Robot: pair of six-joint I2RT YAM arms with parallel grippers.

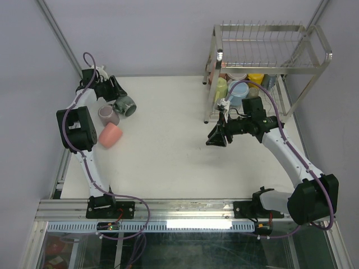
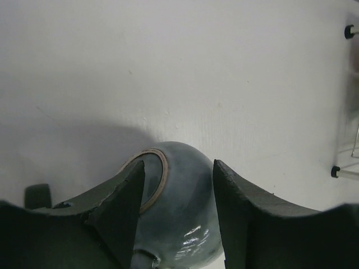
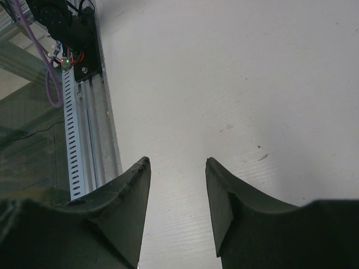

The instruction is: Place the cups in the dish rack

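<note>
At the upper left of the table, my left gripper [image 1: 115, 88] is closed on a dark grey-green cup [image 1: 124, 106] lying on its side; in the left wrist view the cup [image 2: 185, 221] sits between and beneath the fingertips. A mauve cup [image 1: 109, 116] and a pink cup [image 1: 110, 135] lie just nearer the front. My right gripper [image 1: 216, 136] hangs in front of the dish rack [image 1: 305, 70], fingers apart with only bare table between them in the right wrist view. The rack's lower level holds several cups, among them a light blue one [image 1: 239, 91].
The rack's wire upper shelf is empty. The middle and front of the table [image 1: 157, 162] are clear, bordered along the front by a metal rail. The right arm occupies the space in front of the rack.
</note>
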